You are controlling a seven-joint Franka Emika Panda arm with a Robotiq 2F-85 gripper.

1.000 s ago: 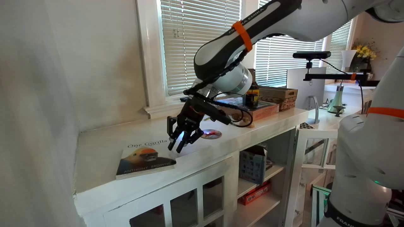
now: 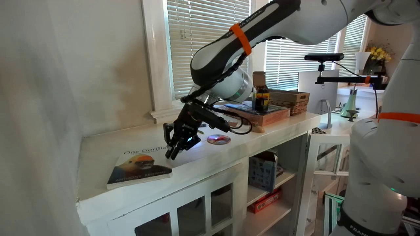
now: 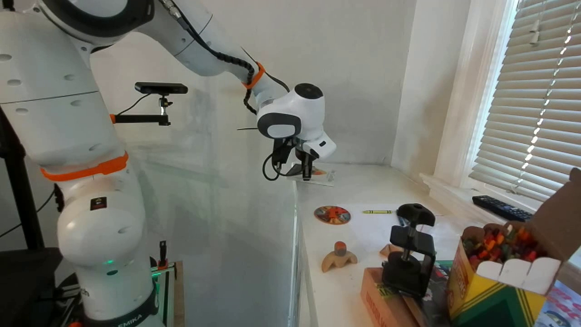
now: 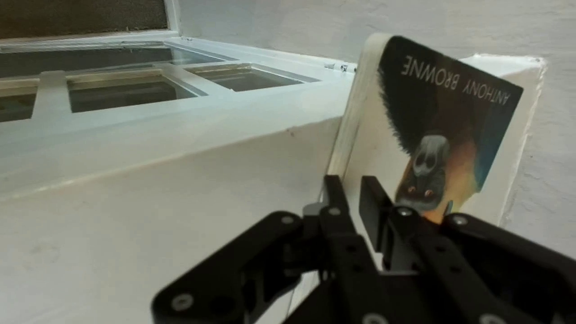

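A picture book (image 2: 138,169) titled "One Gorilla" lies flat on the white counter near its wall end. In the wrist view the book (image 4: 451,102) fills the upper right, its lower part hidden behind the fingers. My gripper (image 2: 171,155) is low at the book's right edge. The gripper stands part open with a narrow gap between its fingertips, and a bit of the book's pale edge and cover shows there. Whether the fingers touch the book I cannot tell. Only part of the book (image 3: 318,174) shows behind my gripper (image 3: 307,175) in exterior view 2.
On the counter are a round colourful disc (image 3: 332,215), a yellow crayon (image 3: 376,211), a wooden arch piece (image 3: 338,260), a black clamp (image 3: 414,240) and a crayon box (image 3: 498,272). The wall (image 2: 43,98) bounds the left end. The counter's front edge (image 2: 220,157) runs beside the book.
The book has slid left along the counter toward the wall. My gripper has moved left with it, and its fingers are closer together than before.
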